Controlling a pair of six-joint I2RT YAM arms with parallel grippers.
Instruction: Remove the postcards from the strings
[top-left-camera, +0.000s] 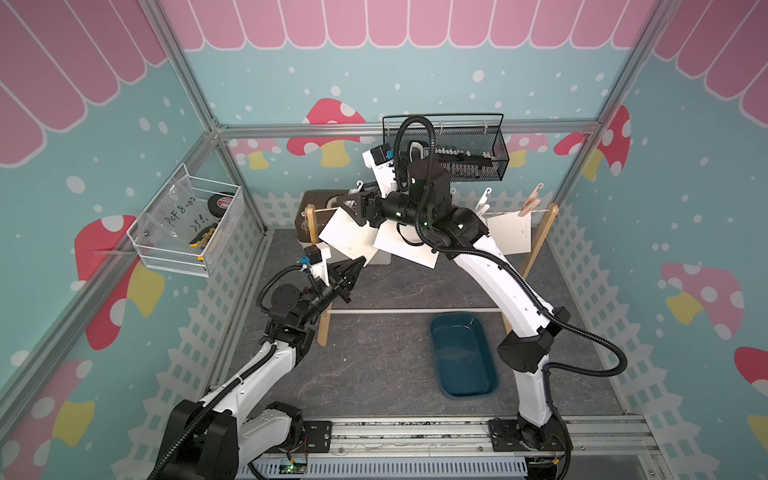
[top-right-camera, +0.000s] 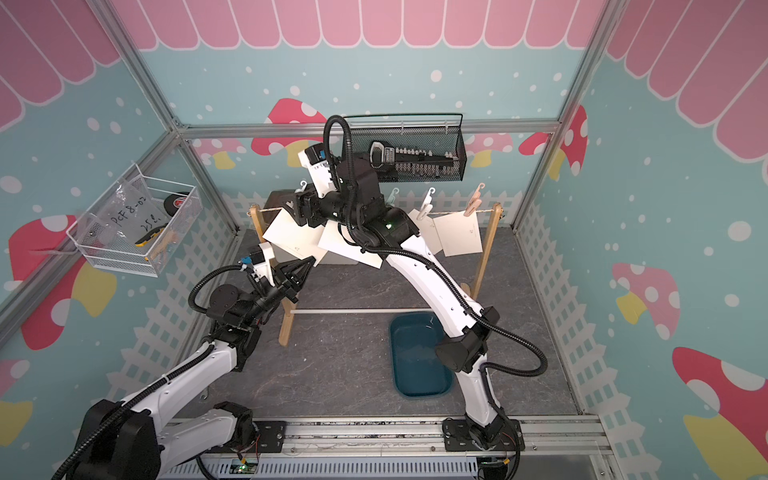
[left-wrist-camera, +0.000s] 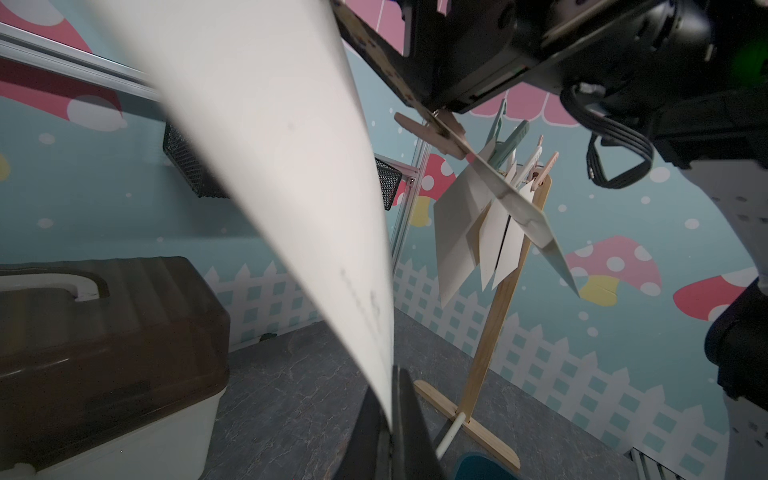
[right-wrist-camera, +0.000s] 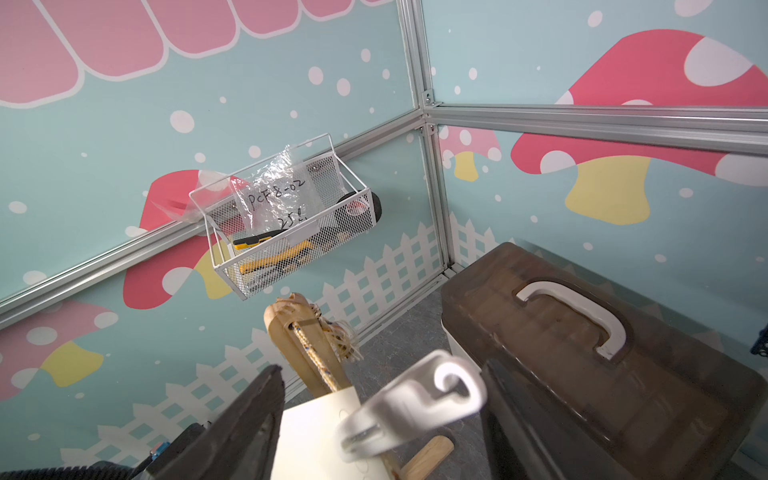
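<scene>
Along a string on a wooden frame hang several white postcards held by clips. The leftmost postcard (top-left-camera: 348, 237) slants down to my left gripper (top-left-camera: 361, 262), which is shut on its lower corner; in the left wrist view that postcard (left-wrist-camera: 296, 160) fills the upper left. My right gripper is at the string's left end, its open fingers on either side of a white clip (right-wrist-camera: 412, 404), with gaps still showing. Another postcard (top-left-camera: 405, 242) hangs just below the right arm. Farther right, a postcard (top-left-camera: 512, 232) hangs from a pinkish clip (top-left-camera: 531, 200).
A dark teal tray (top-left-camera: 464, 356) lies on the floor, front right of centre. Behind the string's left end stands a brown-lidded box (right-wrist-camera: 592, 360). Wire baskets hang on the left wall (top-left-camera: 188, 224) and back wall. The right arm crosses over the string. Floor at front left is clear.
</scene>
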